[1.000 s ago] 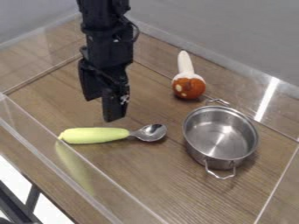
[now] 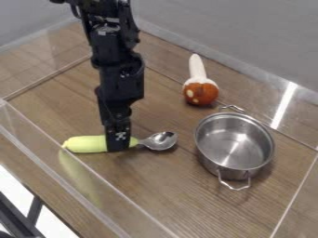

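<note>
The black gripper (image 2: 118, 137) is low over the yellow-green handle (image 2: 86, 144) of a spoon, its fingertips at the handle near where the metal starts. Whether the fingers are closed on it cannot be made out. The spoon's metal bowl (image 2: 159, 141) points right, toward a steel pot (image 2: 233, 141) with two handles.
A white-handled object with an orange-brown round end (image 2: 200, 91) lies at the back right. Clear walls (image 2: 273, 46) edge the wooden board (image 2: 162, 195). The board is free in front and at the back left.
The gripper has come down from above the spoon to its handle. The spoon, pot and other object look unmoved.
</note>
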